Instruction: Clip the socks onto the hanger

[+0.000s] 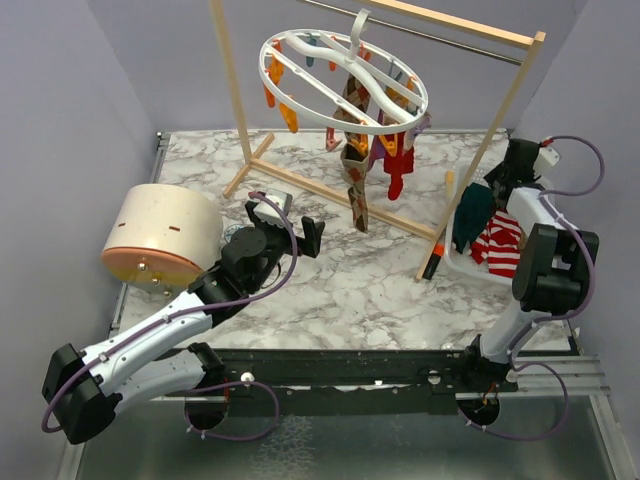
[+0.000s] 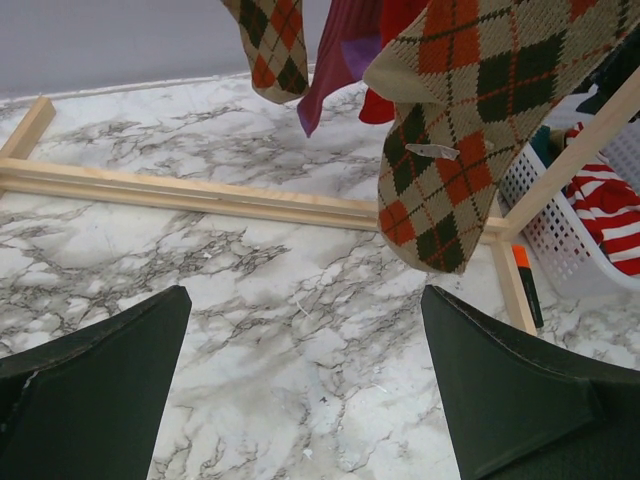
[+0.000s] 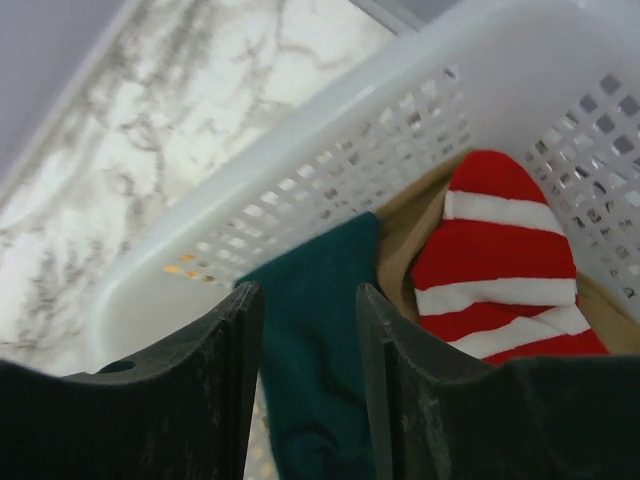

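The white round hanger [image 1: 343, 120] hangs with clips and socks, among them argyle socks [image 1: 357, 190] and red socks [image 1: 396, 170]. My left gripper [image 1: 290, 220] stands open below and left of them; an argyle sock [image 2: 450, 190] hangs ahead of it in the left wrist view. My right gripper is over the white basket [image 3: 270, 180], its fingers part open above a dark green sock [image 3: 318, 300]; whether it touches is unclear. A red-and-white striped sock [image 3: 490, 270] lies beside the green one.
A cream cylinder [image 1: 160, 235] stands at the left. The wooden frame [image 2: 240, 195] crosses the table behind the socks, with a post beside the basket. The middle front of the marble table is clear.
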